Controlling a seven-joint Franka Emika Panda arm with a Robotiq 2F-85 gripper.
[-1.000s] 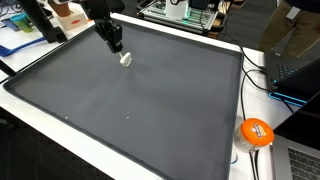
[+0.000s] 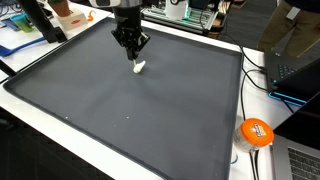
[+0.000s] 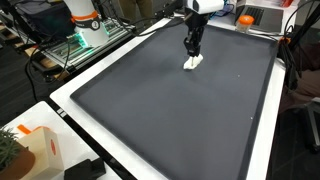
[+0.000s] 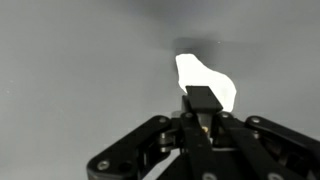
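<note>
A small white piece (image 4: 207, 80), perhaps cloth or paper, is pinched in my gripper, whose fingers are closed on one part of it. In exterior view 1 the white piece (image 2: 139, 66) hangs just under the gripper (image 2: 134, 60), towards the back of the dark grey board (image 2: 150, 105). The second exterior view has the white piece (image 3: 193, 62) below the gripper (image 3: 194, 52). A dark shadow lies close by in the wrist view; whether the piece touches the board I cannot tell.
An orange-topped round item (image 2: 254, 134) stands on the white table edge at the right, beside a laptop (image 2: 297, 160). Most of the board is bare.
My gripper has moved to the right in exterior view 1 over the last second, carrying the white piece along with it.
</note>
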